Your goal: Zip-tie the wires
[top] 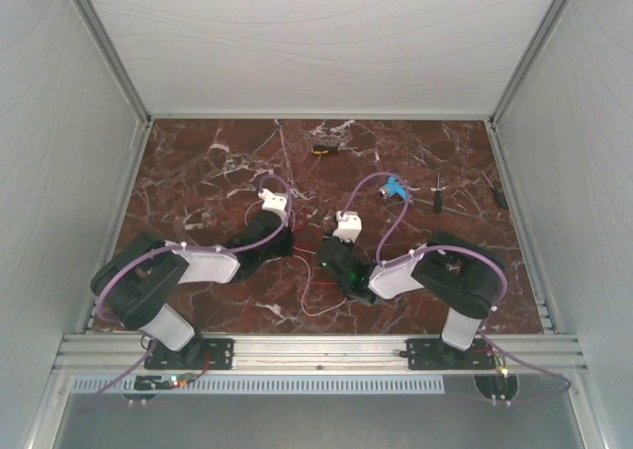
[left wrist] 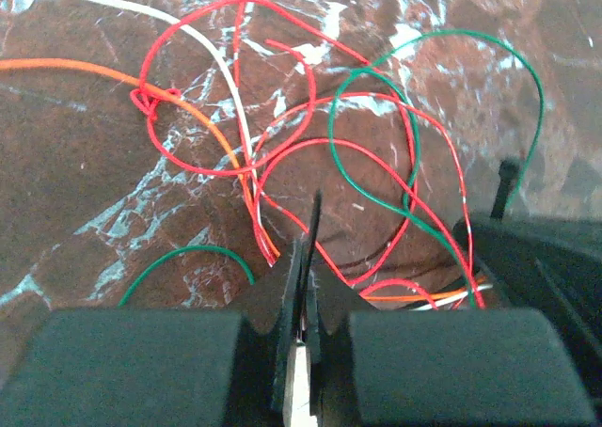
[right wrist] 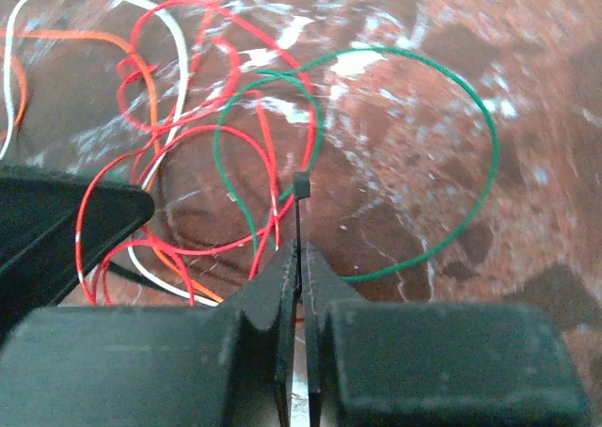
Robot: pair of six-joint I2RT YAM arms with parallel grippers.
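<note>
Loose red wire (left wrist: 374,150), green wire (left wrist: 536,84), orange wire (left wrist: 71,65) and white wire (left wrist: 113,4) lie looped on the table, crossing in a bundle near both grippers. My left gripper is shut on a thin dark strip (left wrist: 309,248), which looks like a zip tie's tail. In the right wrist view, a black zip tie head (right wrist: 301,184) on a thin strap stands up from my right gripper, shut on that strap. A black line runs beside the white wire between the grippers; whether the tie encircles the bundle I cannot tell.
A blue tool (top: 394,188) lies behind the right arm, with a dark-handled screwdriver (top: 438,200) further right. A black and yellow tool (top: 324,149) is at the back. The table's back left is mostly clear.
</note>
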